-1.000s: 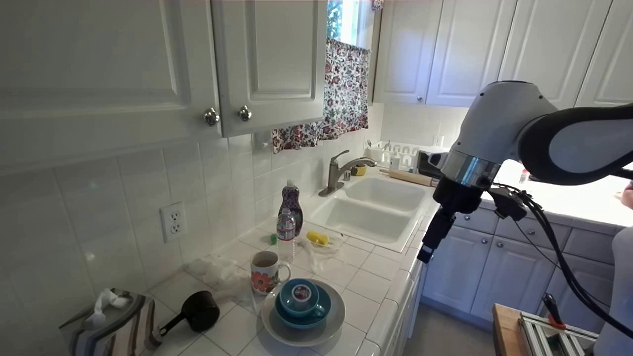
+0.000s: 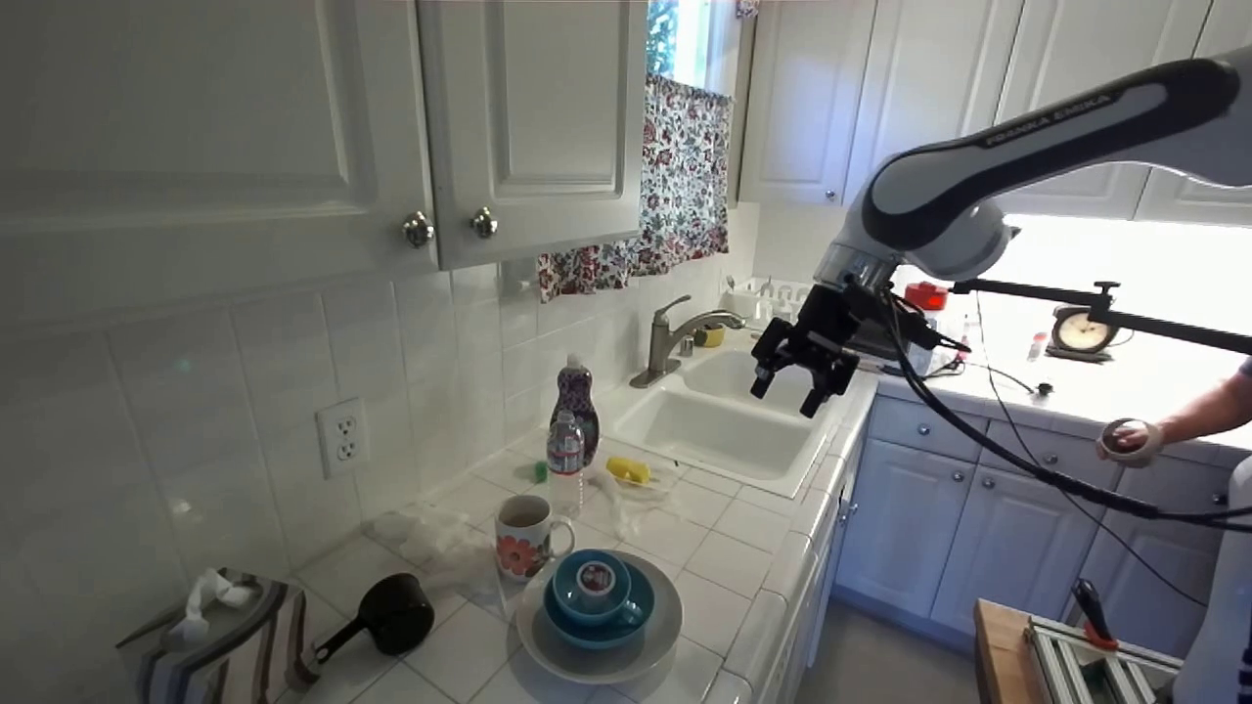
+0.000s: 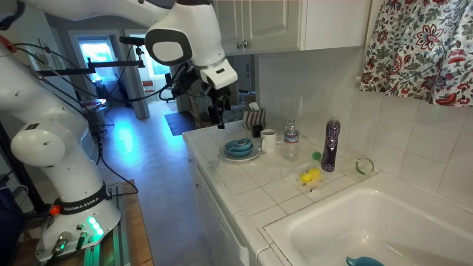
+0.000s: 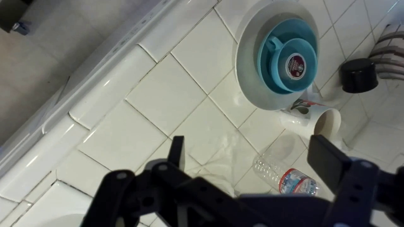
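My gripper (image 2: 788,405) hangs in the air near the sink, its fingers apart and nothing between them. From above, the wrist view shows its two black fingers (image 4: 176,151) spread over the tiled counter. A blue cup (image 4: 295,65) sits in a blue bowl (image 4: 264,56) on a grey plate (image 4: 248,85). Beside the plate is a white mug (image 2: 523,540) with a red flower. A clear water bottle (image 3: 291,139) with a red and blue label stands near a purple bottle (image 3: 330,144). Part of a blue item (image 3: 364,261) shows in the sink at the bottom edge.
The double sink (image 2: 730,436) has a faucet (image 2: 671,340) at its back. Clear plastic wrap with a yellow item (image 2: 629,470) lies on the counter. A black pot (image 2: 395,614) and a striped tissue box (image 2: 229,639) stand farther along. The front tiles are bare.
My arm has swung left toward the sink and the gripper has risen and turned. A person's hand with a round object shows more fully at the right. The counter items look unmoved.
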